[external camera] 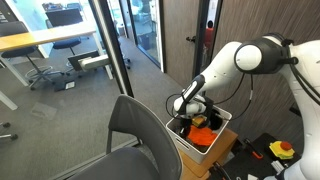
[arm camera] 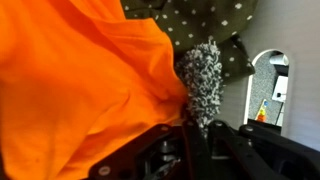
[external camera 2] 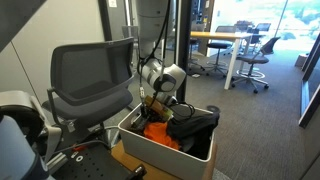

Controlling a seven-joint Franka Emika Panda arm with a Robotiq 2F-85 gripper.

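In the wrist view, my gripper is shut on a grey speckled fuzzy cloth [arm camera: 203, 84], which runs up from between its fingers. Bright orange cloth [arm camera: 75, 80] fills the left side of that view. Beyond the grey cloth lies a dark cloth with pale dots [arm camera: 190, 20]. All of these are in a light grey bin [external camera 2: 166, 154]. From outside, the gripper is low at the bin, and its fingertips are hard to make out. The orange cloth [external camera: 200, 135] shows near the bin's front in exterior view 1.
Black cloth [external camera 2: 195, 123] lies at the bin's right side in exterior view 2. A grey chair [external camera: 138, 125] stands close beside the bin. The wrist view shows a handle hole in the bin wall [arm camera: 290, 50] on the right. Open floor [external camera: 60, 120] lies farther left.
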